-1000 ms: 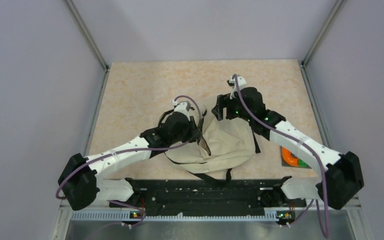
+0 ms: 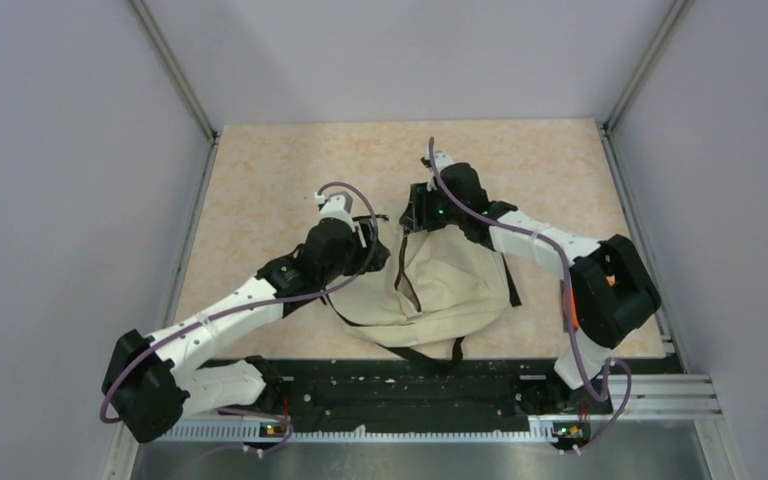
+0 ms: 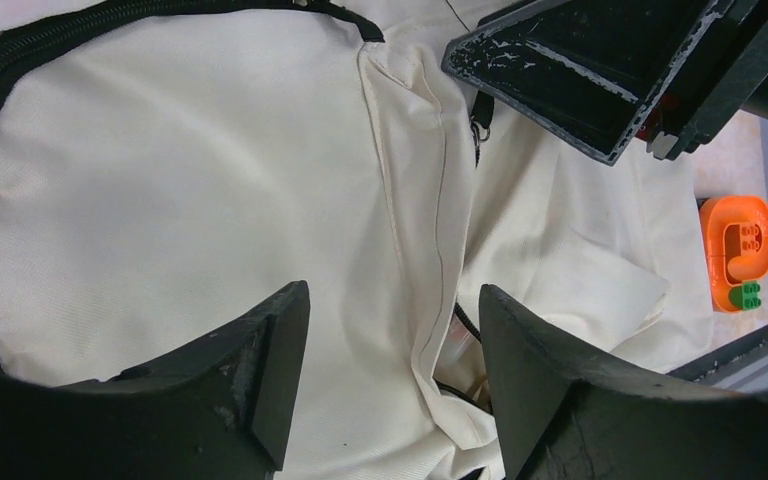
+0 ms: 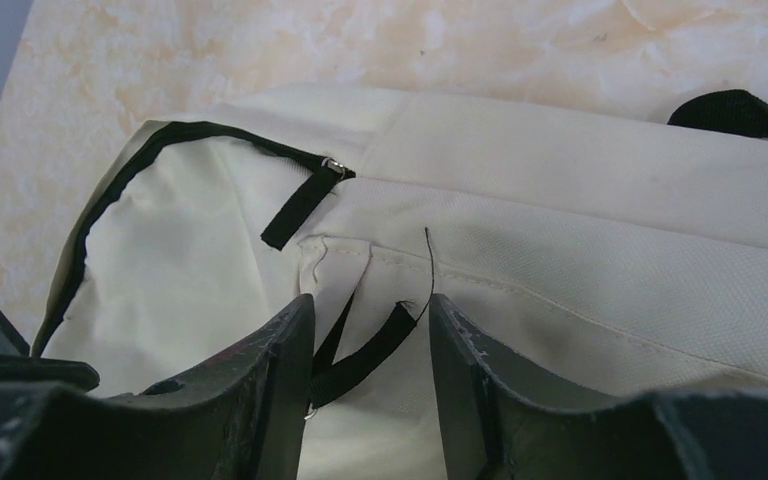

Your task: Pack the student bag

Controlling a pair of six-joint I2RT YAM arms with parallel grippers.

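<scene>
A cream fabric bag (image 2: 450, 290) with black zips and straps lies flat and rumpled at the table's front middle. My left gripper is open over its left part, nothing between the fingers; a fold with a dark slit runs beside it. My right gripper hovers at the bag's upper middle, fingers apart, around a short black zip strap (image 4: 360, 360); whether they touch it I cannot tell. Another black zipper tab (image 4: 300, 205) with a metal slider lies just beyond.
An orange toy tray (image 3: 720, 240) with a green block sits at the table's right, partly hidden by my right arm in the top view. The back of the table is clear. The two grippers are close together.
My right gripper has moved left and back toward the bag's upper middle. My left gripper has drawn back leftward from the slit over the last second.
</scene>
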